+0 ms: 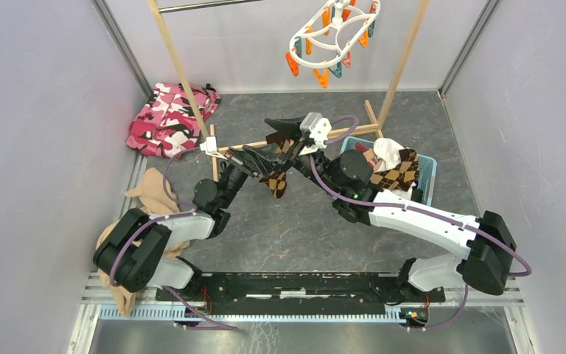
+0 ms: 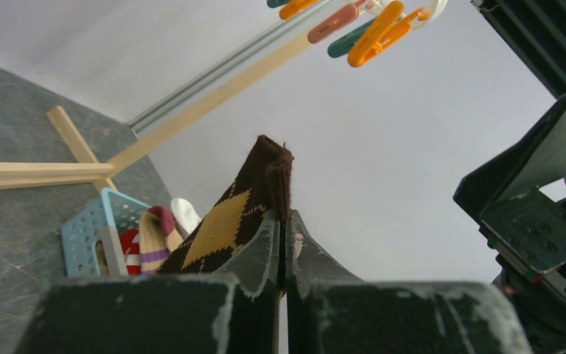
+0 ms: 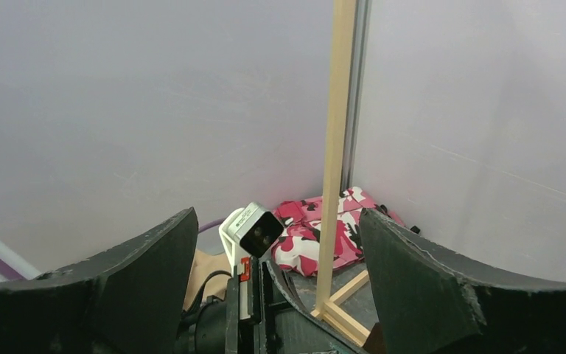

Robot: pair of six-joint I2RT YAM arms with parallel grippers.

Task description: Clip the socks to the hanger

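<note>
A brown sock with tan diamonds [image 2: 223,223] is pinched at its edge by my left gripper, which is shut on it. In the top view the sock [image 1: 278,184] hangs between the two arms, partly covered by the left gripper [image 1: 264,159]. My right gripper stands open, its fingers wide apart, with the left arm's end showing between them; only a sliver of brown shows low by its right finger. The white oval hanger [image 1: 332,46] with orange, teal and pink clips hangs at the top.
The blue basket [image 1: 427,177] on the right holds more socks. A wooden frame [image 1: 354,131] stands behind the arms. Pink camouflage cloth [image 1: 163,122] lies back left, with tan cloth [image 1: 154,193] beside the left arm. The front middle floor is clear.
</note>
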